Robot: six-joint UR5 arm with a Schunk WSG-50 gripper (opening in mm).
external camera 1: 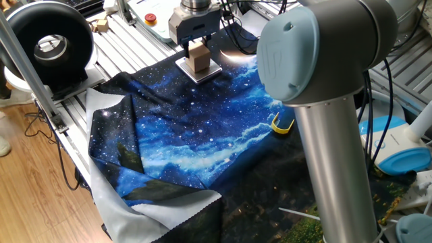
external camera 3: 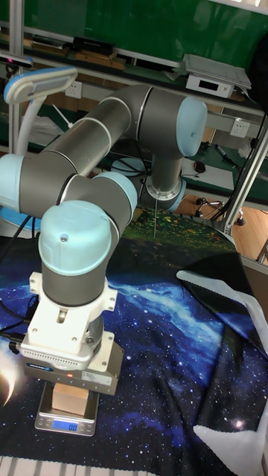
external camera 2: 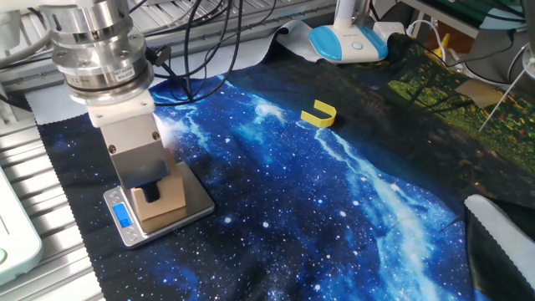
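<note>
A light wooden block (external camera 1: 198, 59) is between the fingers of my gripper (external camera 1: 196, 48), over the small silver scale (external camera 1: 200, 75). In exterior view 2 a dark finger (external camera 2: 151, 191) lies against the near side of the block (external camera 2: 170, 205); the far finger is hidden behind it. The block stands upright over the scale (external camera 2: 199, 206). Whether its underside touches the plate, I cannot tell. Exterior view 3 shows the block (external camera 3: 70, 399) below the gripper body, and the lit display (external camera 3: 66, 427) seems to read 0.0.
A starry blue cloth (external camera 1: 182, 128) covers the table, folded up at its near left corner. On it lies a yellow bracket (external camera 2: 319, 114), well apart from the scale. Cables hang beside the wrist. A blue-and-white lamp base (external camera 2: 348, 43) stands at the back.
</note>
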